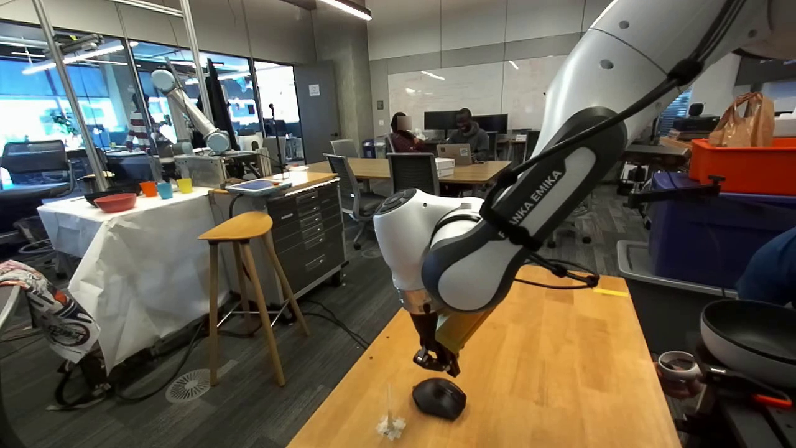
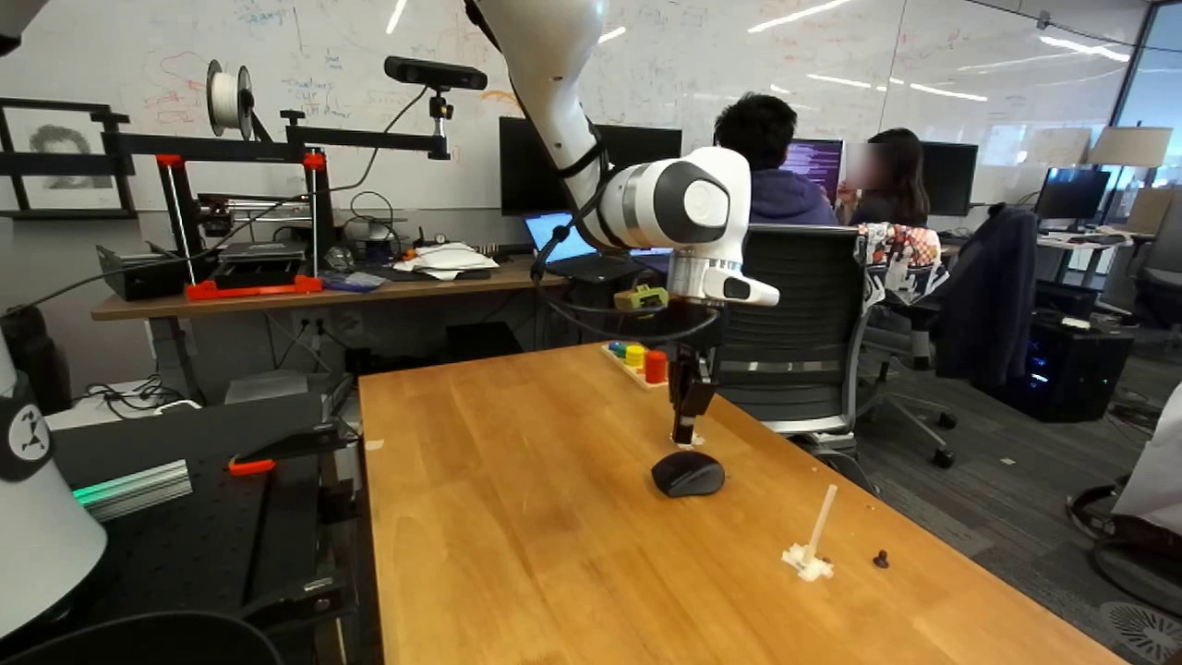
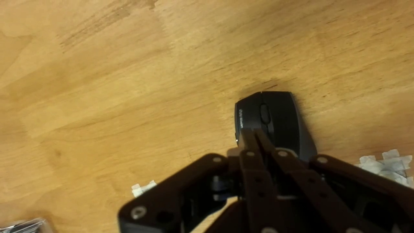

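A black computer mouse (image 1: 439, 398) lies on the wooden table (image 1: 552, 358). Over it, in exterior view 1, my gripper (image 1: 449, 371) points down, its fingertips just above the mouse's far side. From the other side, the gripper (image 2: 684, 441) appears right behind and slightly above the mouse (image 2: 689, 473). In the wrist view the mouse (image 3: 269, 112) shows its wheel and buttons, and the fingertips of my gripper overlap its lower part. The fingers are together, with nothing visible between them. Whether they touch the mouse cannot be made out.
A thin upright stick on a taped base (image 2: 809, 561) stands near the table's edge. Beside it lies a small dark piece (image 2: 881, 560). More white tape (image 3: 388, 167) shows by the mouse. A board with coloured pegs (image 2: 643, 366) sits at one table end. Much of the tabletop is clear.
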